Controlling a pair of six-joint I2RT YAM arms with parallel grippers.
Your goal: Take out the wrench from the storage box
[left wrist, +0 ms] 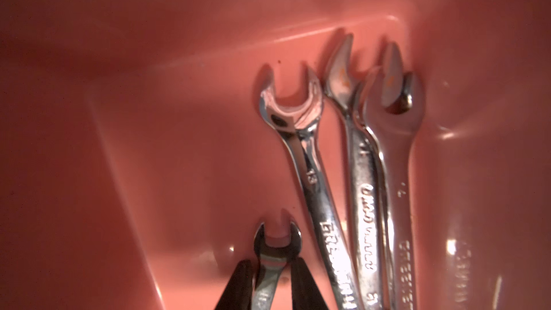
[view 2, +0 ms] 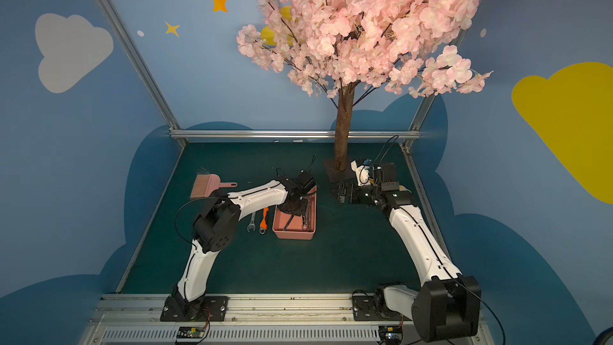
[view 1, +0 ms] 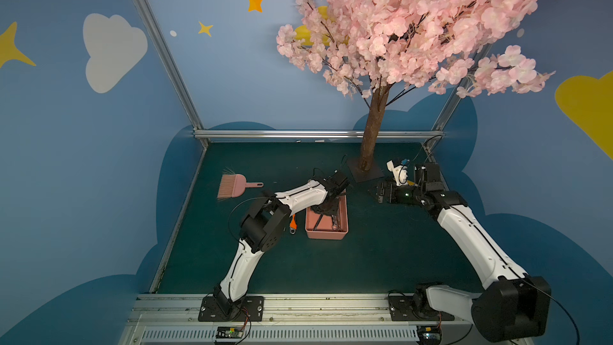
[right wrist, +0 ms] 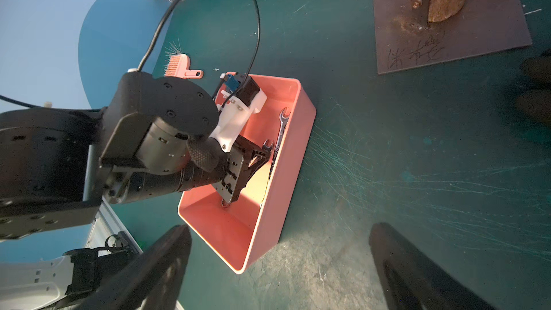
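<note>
In the left wrist view, several silver wrenches lie in the pink storage box [left wrist: 189, 155]. The smallest wrench [left wrist: 278, 251] has its shaft between the dark fingers of my left gripper; they stand part open on either side of it. To its right lie a longer wrench [left wrist: 321, 218] and, overlapping near the wall, two more, one a wide-headed wrench [left wrist: 399, 166]. Seen from the right wrist, the left arm reaches down into the box [right wrist: 281, 195]. My right gripper is open and empty, outside the box.
On the floor left of the box lie an orange-handled tool [view 2: 263, 217] and a wrench [view 2: 252, 222]. A pink brush [view 1: 235, 186] rests farther left. The tree's base plate [view 1: 366, 172] stands behind the box, while the floor to its front is clear.
</note>
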